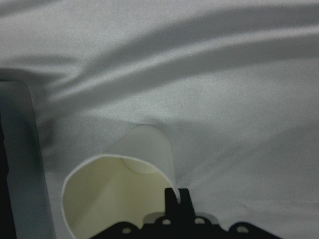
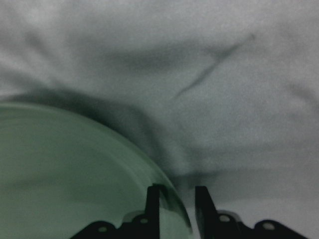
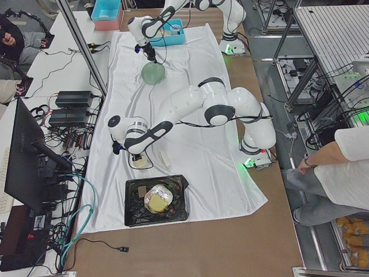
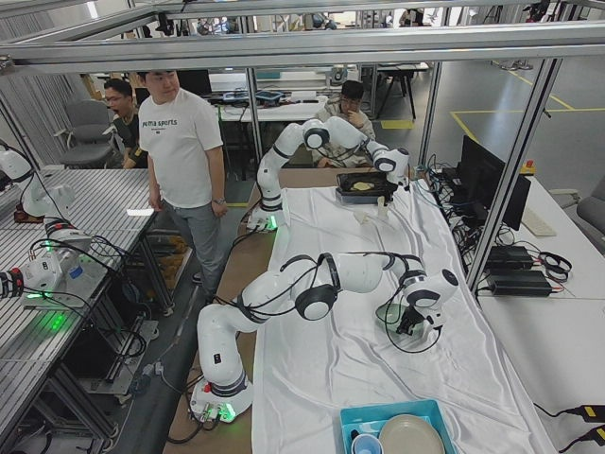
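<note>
A white paper cup (image 1: 139,139) fills the lower middle of the left wrist view; my left gripper (image 3: 136,157) is at its rim, a black finger by the wall, but whether the gripper is open or shut is unclear. A green plate (image 2: 75,154) lies on the white cloth. My right gripper is at the plate's rim, fingers apart, one over the plate and one beside it. A black tray (image 3: 132,205) holds a foil bowl with yellow food (image 3: 158,203) near the cloth's front in the camera left view.
A blue bin (image 4: 352,416) with a plate and cup stands beyond the right arm's side. A small pale object (image 3: 164,160) lies near the left gripper. Much of the white cloth (image 3: 213,173) is clear. A monitor and cables line one long edge.
</note>
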